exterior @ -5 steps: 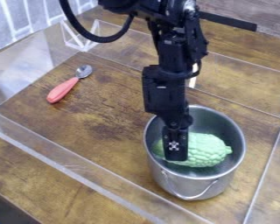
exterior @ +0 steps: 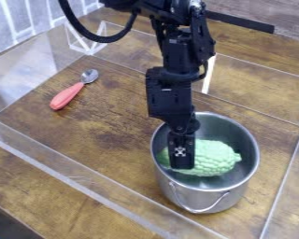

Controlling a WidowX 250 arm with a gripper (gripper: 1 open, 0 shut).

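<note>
My black gripper (exterior: 179, 149) reaches down into a silver metal pot (exterior: 205, 193) at the lower right, its fingertips at a bumpy pale green object (exterior: 211, 160) lying inside, which looks like a vegetable. The fingers appear closed on the object's left part, though the far finger is hard to make out.
A spoon with a pink handle (exterior: 67, 96) lies on the wooden table (exterior: 78, 154) at the upper left. Clear plastic walls edge the area. The table left of the pot is clear.
My gripper has risen slightly and shifted a little left inside the pot; the green object has moved slightly with it.
</note>
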